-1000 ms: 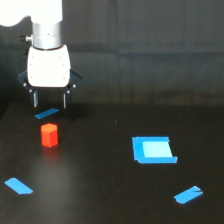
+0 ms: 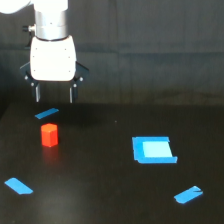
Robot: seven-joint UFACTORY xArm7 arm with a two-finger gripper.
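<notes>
A red-orange block (image 2: 49, 135) stands on the dark table toward the left. Higher in the view hangs my white gripper (image 2: 55, 96), its two thin dark fingers spread well apart. The gripper is open, and nothing shows between the fingers. Clear space separates the fingertips from the block. Over on the right, a white square patch (image 2: 156, 149) bordered with blue tape lies flat and bare.
Strips of blue tape lie on the table: one behind the block (image 2: 46, 113), one at front left (image 2: 18, 186), another at front right (image 2: 188, 195). Dark curtain-like material (image 2: 150, 60) closes off the back. The table's middle is free.
My gripper has shifted slightly to the right and a little higher in the view. The block and the taped patch are where they were.
</notes>
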